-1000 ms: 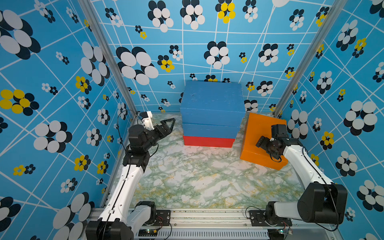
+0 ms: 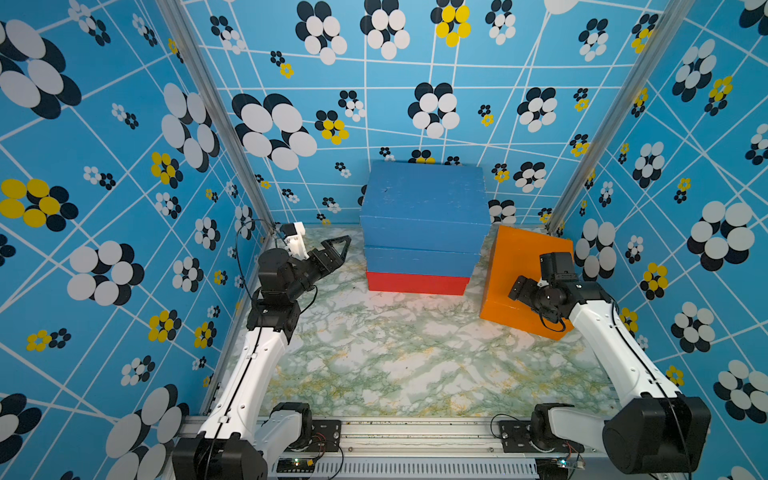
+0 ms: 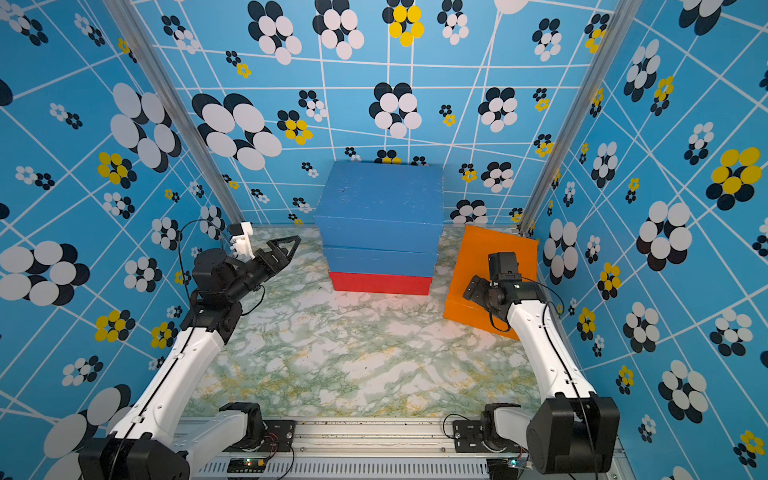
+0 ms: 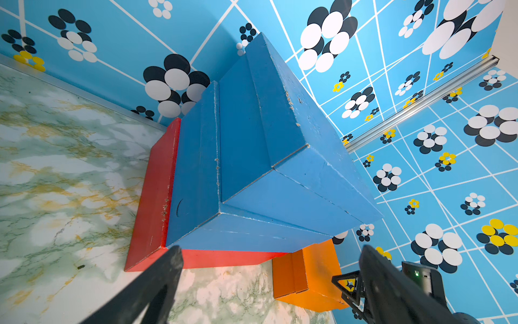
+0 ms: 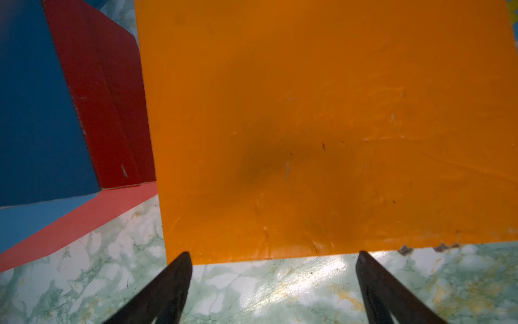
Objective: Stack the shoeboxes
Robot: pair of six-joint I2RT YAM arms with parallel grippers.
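A red shoebox point(image 2: 417, 282) lies on the table at the back, carrying a lower blue shoebox point(image 2: 422, 261) and an upper blue shoebox point(image 2: 425, 196) in one pile. To the pile's right an orange shoebox point(image 2: 524, 268) rests on the table, turned at an angle. My right gripper is open over the orange box's front edge, with nothing held; the box's near edge runs between its fingertips in the right wrist view. Left of the pile my left gripper point(image 2: 339, 248) stands open and empty, its fingers point(image 4: 162, 280) pointing toward the stack without visible contact.
The marble-patterned table point(image 2: 384, 352) is clear in front of the pile. Blue patterned walls close in the back and sides. A narrow gap separates the orange box from the stack.
My right arm shifted: its gripper moved slightly up, forward to the near side and left over the orange box. The left arm and all boxes look unmoved.
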